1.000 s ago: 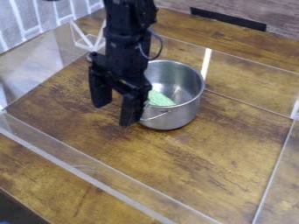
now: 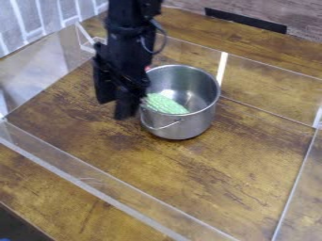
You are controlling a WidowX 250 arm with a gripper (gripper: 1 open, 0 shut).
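Note:
My black gripper [image 2: 123, 92] hangs from the top of the view over the left edge of a steel pot [image 2: 186, 118], blurred, so its fingers are hard to make out. The pot stands upright on the wooden table with a thin wire handle at its front. A pale green item [image 2: 165, 104] lies inside the pot, partly hidden by the rim. A small red bit shows behind the gripper near the pot's back left.
The wooden table [image 2: 201, 179] is bare in front of the pot and to its right. Clear low walls or strips border the work area at left, front and right. A pale brick-patterned wall with white lines stands at the back left.
The gripper has risen and shifted a little, baring more of the green item and the pot's front left. The pot looks to be in the same place.

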